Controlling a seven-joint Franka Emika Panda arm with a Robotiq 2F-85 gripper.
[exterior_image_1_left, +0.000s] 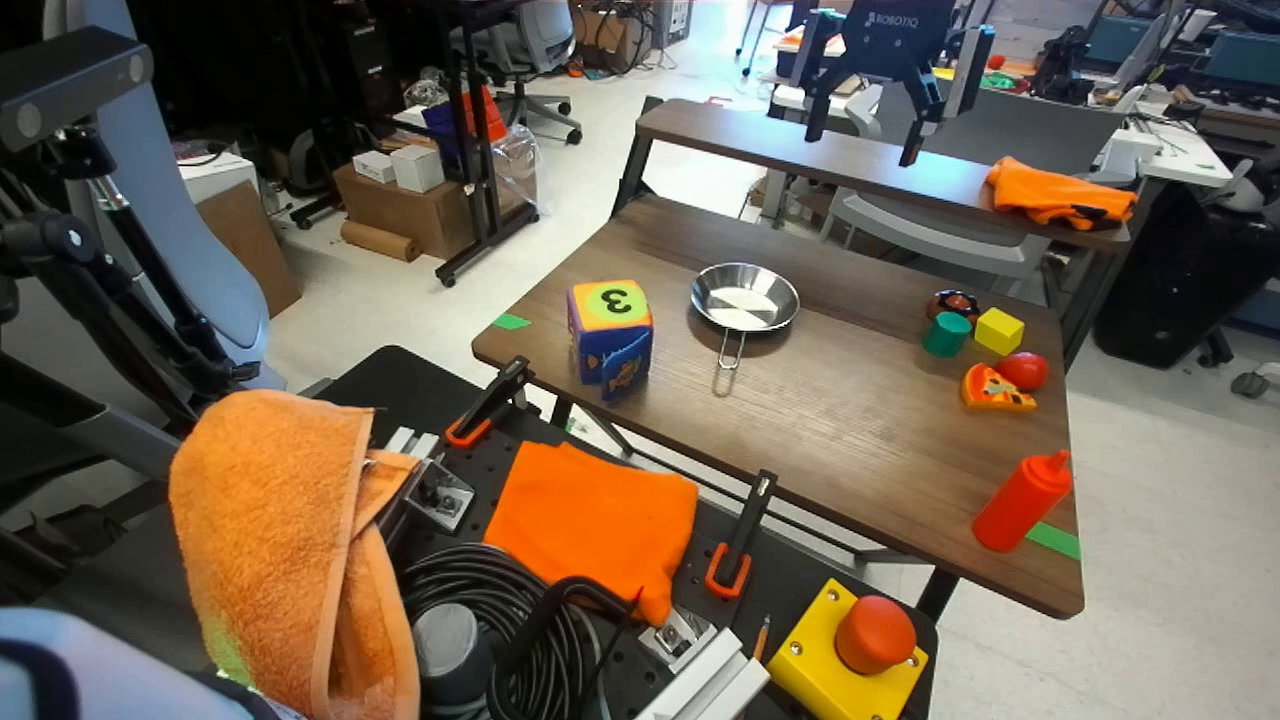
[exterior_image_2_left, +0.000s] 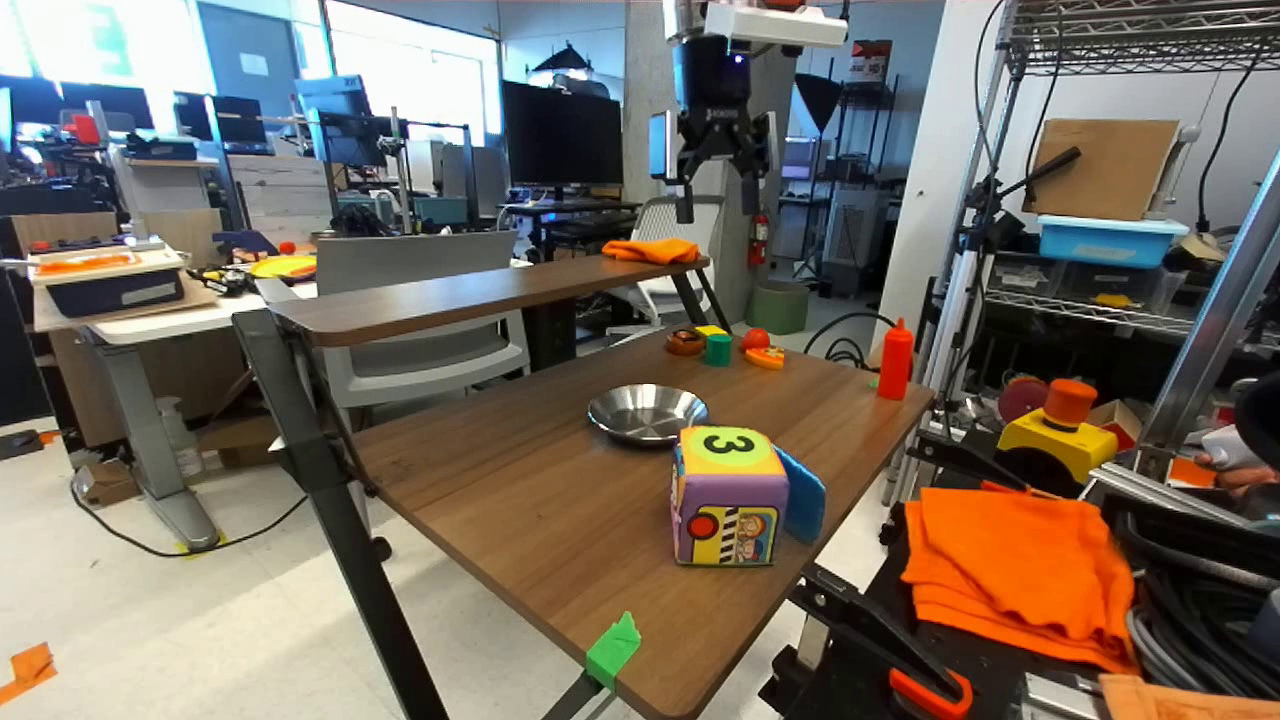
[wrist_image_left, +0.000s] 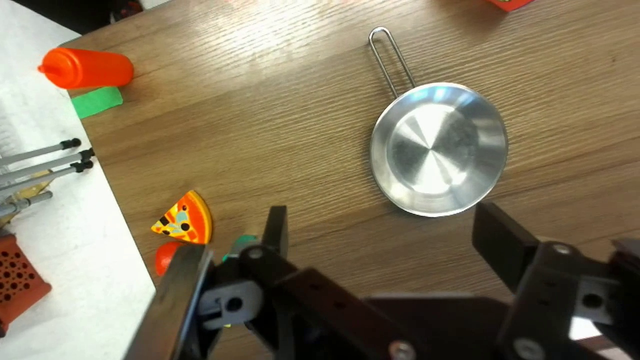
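Observation:
My gripper (exterior_image_1_left: 864, 139) hangs in the air over the main tabletop, its fingers spread and nothing between them. In the wrist view, a fingertip (wrist_image_left: 276, 228) shows on the left and the other on the right, with bare wood visible between. A steel pan (wrist_image_left: 438, 150) with a wire handle lies empty on the table. At the table's right end in exterior view 1 sit a pizza slice (exterior_image_1_left: 996, 388), a red ball-like item (exterior_image_1_left: 1022, 371), a green cup-like piece (exterior_image_1_left: 947, 335), a yellow block (exterior_image_1_left: 998, 331) and a small brown item (exterior_image_1_left: 954, 305).
A soft number cube (exterior_image_2_left: 729, 498) stands near the table's front left corner. The red squeeze bottle (exterior_image_1_left: 1022, 500) is upright by the right edge. An orange cloth (exterior_image_1_left: 1056, 192) lies on the rear shelf (exterior_image_1_left: 768, 142). Mid-table, the wood to the pan's right is clear.

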